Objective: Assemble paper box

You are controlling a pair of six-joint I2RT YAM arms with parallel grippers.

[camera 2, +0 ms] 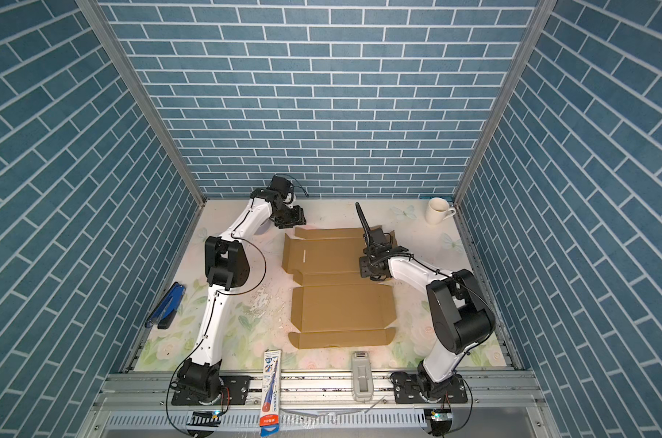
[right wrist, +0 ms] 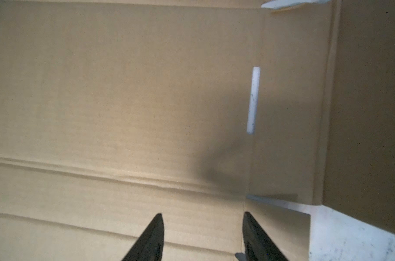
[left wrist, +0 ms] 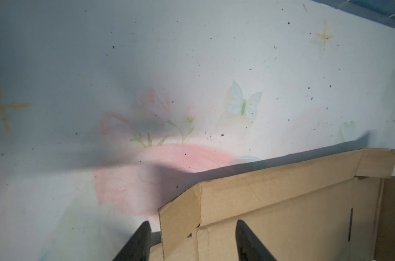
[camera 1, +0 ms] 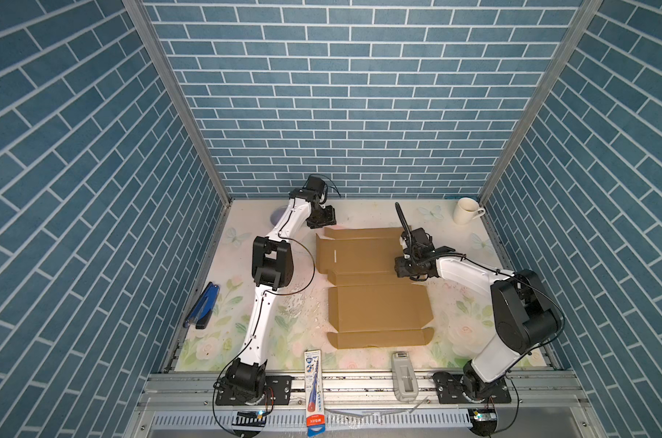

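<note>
The brown cardboard box blank (camera 1: 380, 306) lies unfolded on the table, its creased panels flat and its narrow back edge flap (left wrist: 275, 184) tilted up a little. At the blank's back left corner hovers my left gripper, fingers apart, with the corner tab (left wrist: 180, 217) in view just beyond them. Over the right part of the rear panel is my right gripper, also open with a gap between its fingertips. Beneath it the right wrist view shows a pale slot (right wrist: 253, 100) and a side flap (right wrist: 367, 108) along the right. Neither gripper holds cardboard.
A white mug (camera 1: 465, 211) stands at the back right and a blue stapler (camera 1: 202, 305) at the left edge. Along the front rail lie a packaged pen (camera 1: 313, 390) and a grey device (camera 1: 403, 376). Table space left of the blank is not all free.
</note>
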